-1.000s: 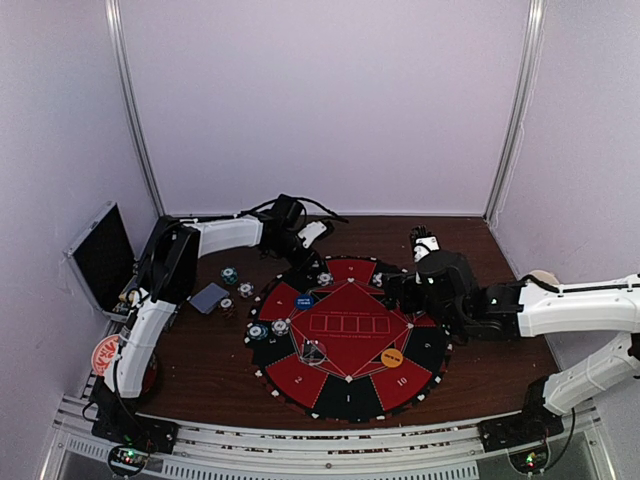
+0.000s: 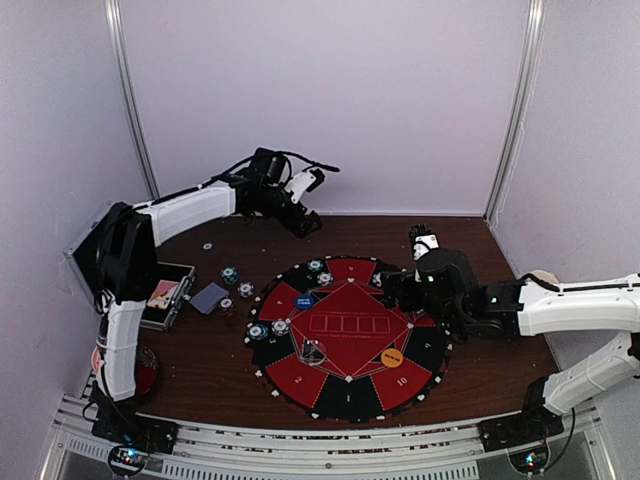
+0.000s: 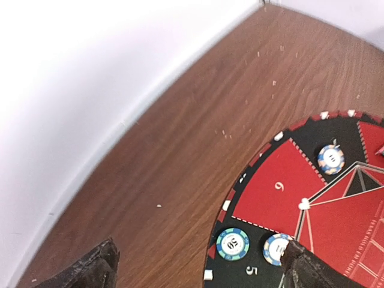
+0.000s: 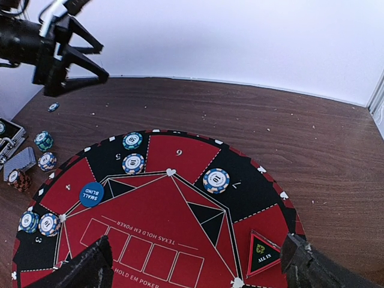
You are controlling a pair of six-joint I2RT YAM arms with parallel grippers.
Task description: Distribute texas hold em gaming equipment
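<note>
A round red and black poker mat (image 2: pixel 347 300) covers the middle of the table. On its section 5 lie a teal chip (image 3: pixel 233 244) and, beside it, a blue-and-white chip (image 3: pixel 276 249). Another blue-and-white chip (image 4: pixel 216 180) rests on section 7, and two more chips (image 4: pixel 49 224) sit on section 3. The small blind disc (image 4: pixel 91 194) is on section 4; the orange disc (image 2: pixel 392 357) and the all-in triangle (image 4: pixel 262 252) are also on the mat. My left gripper (image 2: pixel 308 226) hangs open behind the mat, empty. Over the mat's right side, my right gripper (image 2: pixel 392 286) is open and empty.
Left of the mat stand chip stacks (image 2: pixel 229 275) and a blue-backed card deck (image 2: pixel 208 298). An open case (image 2: pixel 160 318) lies farther left, partly hidden by the left arm. One small chip (image 2: pixel 207 246) lies alone behind the stacks. The table's back right is clear.
My left gripper has risen and moved back, away from section 5, uncovering the teal chip there. The right arm and the other pieces have not visibly moved.
</note>
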